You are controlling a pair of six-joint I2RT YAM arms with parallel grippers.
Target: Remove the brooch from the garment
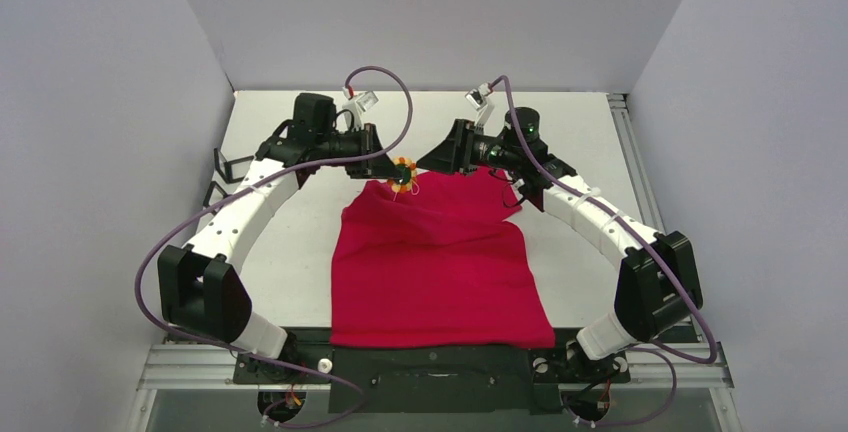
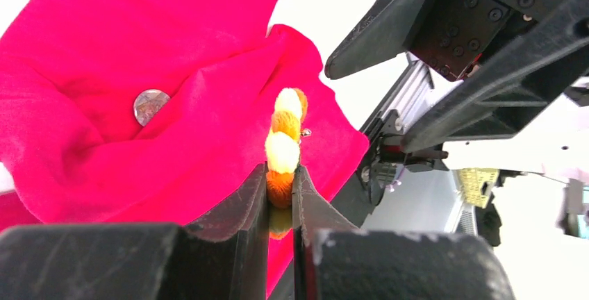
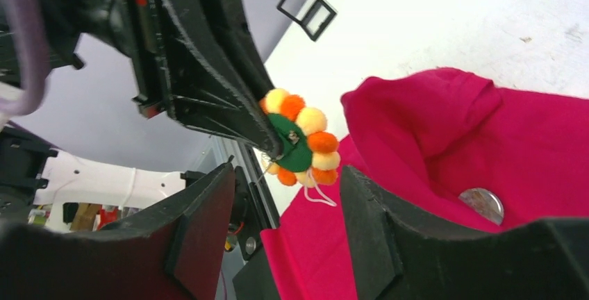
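A flower-like brooch [image 1: 403,174] of orange and cream pompoms is gripped at its edge by my left gripper, which is shut on it. Its green back [image 3: 294,146] with a small metal clasp and loose white strings faces the right wrist camera. The brooch hangs in the air, apart from the red garment [image 1: 440,282] spread on the table. To its right, my right gripper stands open with nothing between its fingers. A round silver disc [image 2: 149,107] lies on the garment's folds.
Black square frames [image 1: 236,169] lie at the table's left side. Bare white table [image 1: 585,127] shows behind and to both sides of the garment. The two grippers are close together above the garment's top edge.
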